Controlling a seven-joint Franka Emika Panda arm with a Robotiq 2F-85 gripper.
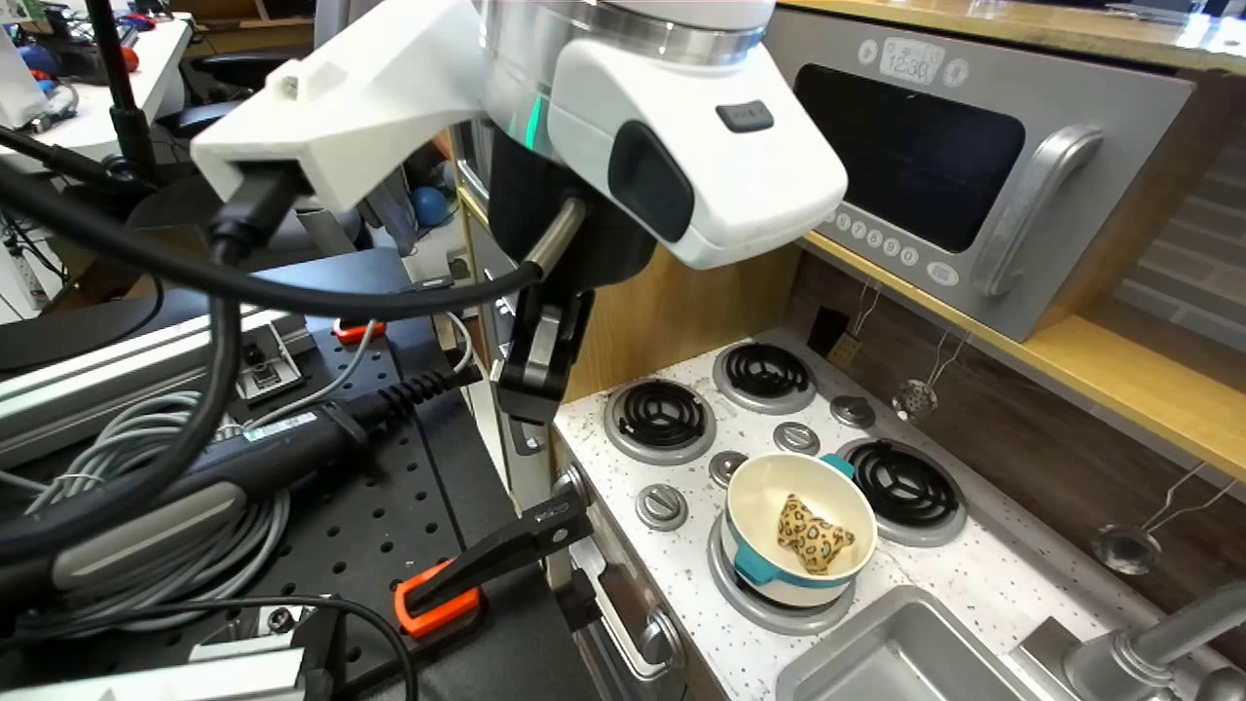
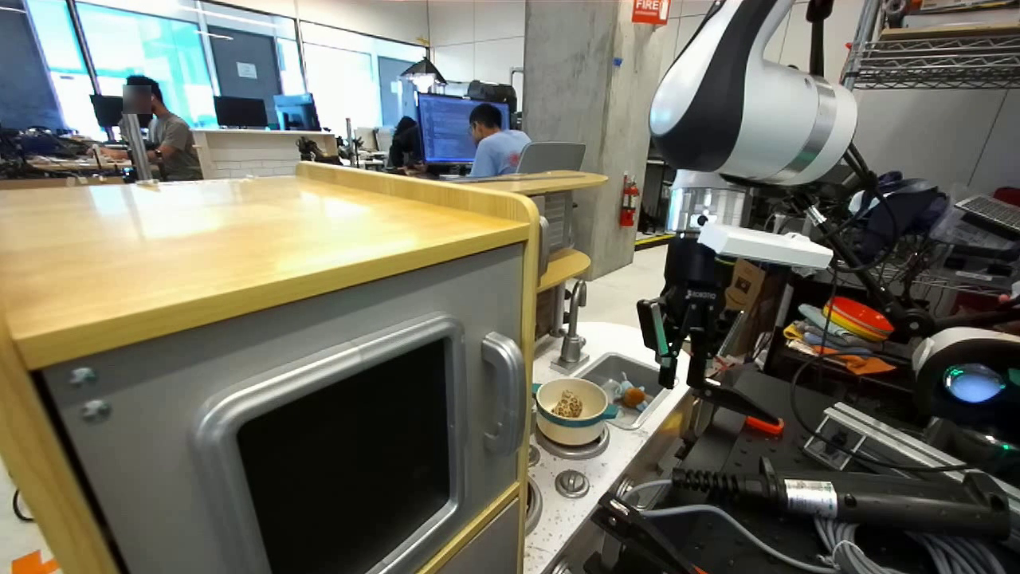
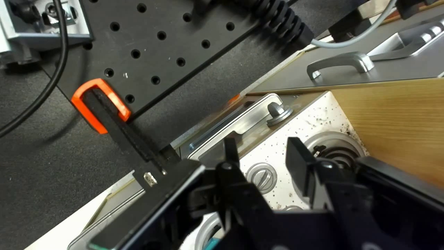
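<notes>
My gripper stands open and empty, its dark fingers spread apart in the wrist view. In exterior view 1 the gripper [image 1: 543,362] hangs above the gap between the black work table and the toy kitchen's stove top. A cream pot [image 1: 748,497] with teal handles sits on the front burner near the sink, to the lower right of the gripper. Inside that pot lies a leopard-print soft piece [image 1: 814,536]. Exterior view 2 shows the pot [image 2: 547,413] below and left of the raised gripper [image 2: 683,359].
A steel sink [image 1: 923,654] adjoins the pot; exterior view 2 shows small toys [image 2: 630,392] in it. An orange-handled clamp [image 1: 438,600] grips the table edge. A microwave [image 1: 981,152] overhangs the stove. Cables drape across the table. Other burners are bare.
</notes>
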